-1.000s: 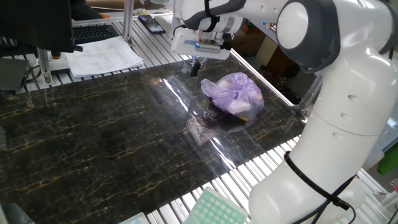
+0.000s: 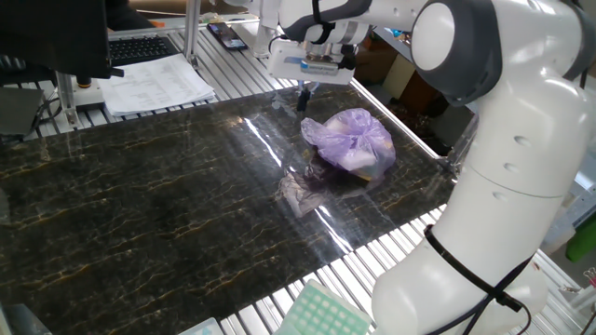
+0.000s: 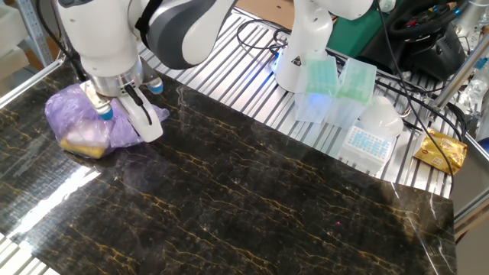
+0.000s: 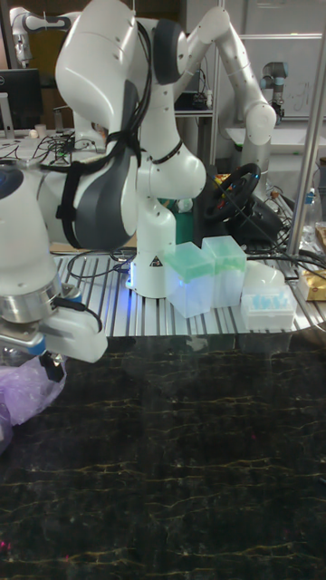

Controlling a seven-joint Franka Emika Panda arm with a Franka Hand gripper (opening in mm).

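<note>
A crumpled, translucent purple plastic bag (image 2: 354, 144) with something pale and yellowish inside rests on the dark marbled tabletop. My gripper (image 2: 296, 100) points down just behind and left of the bag's knotted end in exterior view 1, with clear space between them in that picture. Its white hand (image 3: 142, 114) covers part of the bag (image 3: 76, 126) in exterior view 2, where the fingers are hidden. One dark fingertip (image 4: 53, 368) shows beside the bag in exterior view 3. How far apart the fingers stand is unclear.
Most of the marbled table (image 3: 252, 198) is bare. Beyond its edge, on slatted metal, stand translucent boxes with green lids (image 3: 356, 80), a white rack (image 3: 368, 147) and a gold packet (image 3: 442, 150). Papers (image 2: 156, 86) and a phone (image 2: 226, 36) lie opposite.
My gripper has shifted a little to the right in exterior view 1, closer to the bag. The bag has stayed where it was.
</note>
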